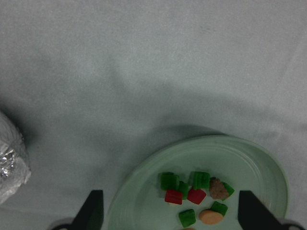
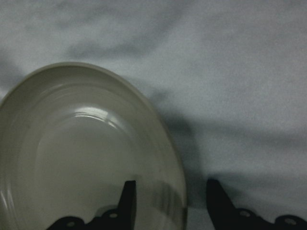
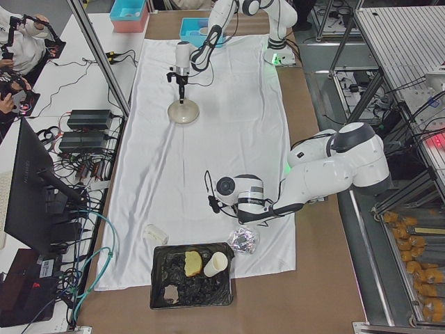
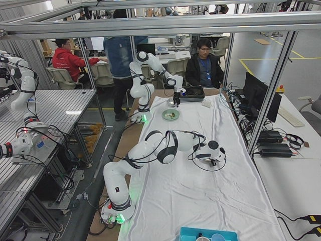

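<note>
A cream plate (image 3: 183, 111) lies on the white cloth, also in the right wrist view (image 2: 81, 143). My right gripper (image 3: 181, 99) stands open at its rim, one finger over the plate's inside, one outside; whether it touches is unclear. A green plate (image 4: 170, 114) (image 1: 201, 153) holds green and red pieces, a brown piece and orange slices. My left gripper (image 3: 214, 203) is open above it, nothing seen between its fingers. The near arm hides the cream plate in the camera right view.
A black tray (image 3: 174, 278) with a yellow piece and white cup stands at one end, near a foil-covered item (image 3: 243, 241) and a pale object (image 3: 156, 233). A blue bin (image 4: 208, 231) is at the other end. The cloth's middle is clear.
</note>
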